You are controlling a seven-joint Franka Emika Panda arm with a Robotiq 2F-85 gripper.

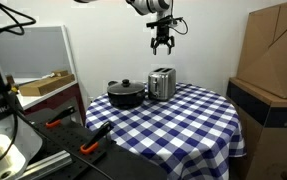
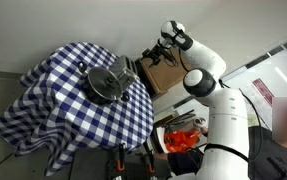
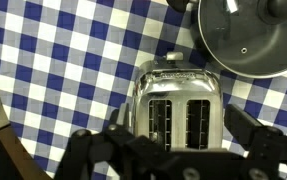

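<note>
A silver two-slot toaster (image 1: 162,84) stands on the checked tablecloth; from above, its two dark slots (image 3: 198,124) show empty. High over it in exterior view 1 hangs my gripper (image 1: 163,50), pointing down and open. Clear space separates its fingertips from the toaster's top. In the wrist view the fingers (image 3: 245,126) spread to either side of the toaster, with nothing held. Beside the toaster sits a dark pot (image 1: 126,94) with a glass lid (image 3: 253,38).
Blue-and-white checked cloth (image 1: 178,132) covers the table, bare in front and to the right of the toaster. Cardboard boxes (image 1: 268,90) are stacked at the right. Another robot arm (image 1: 8,130) occupies the left foreground.
</note>
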